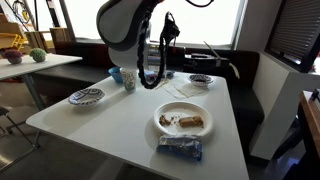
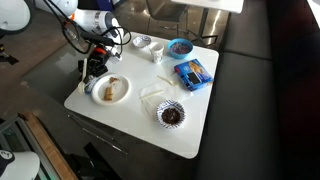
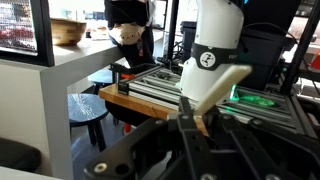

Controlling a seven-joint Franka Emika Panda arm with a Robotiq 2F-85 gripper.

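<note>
In the wrist view my gripper is shut on a pale, smooth, stick-like piece, which juts up and to the right from between the fingers. What it is cannot be told. The white round plate on the table bears browned pieces of food. Beside the plate lies a silver-blue wrapped packet. My dark wrist hangs above the table in exterior view 1, its fingertips unclear.
Patterned bowls, a cup, a blue bowl and a blue box stand on the white table. Bare tabletop shows at the front left. My white base appears in the wrist view.
</note>
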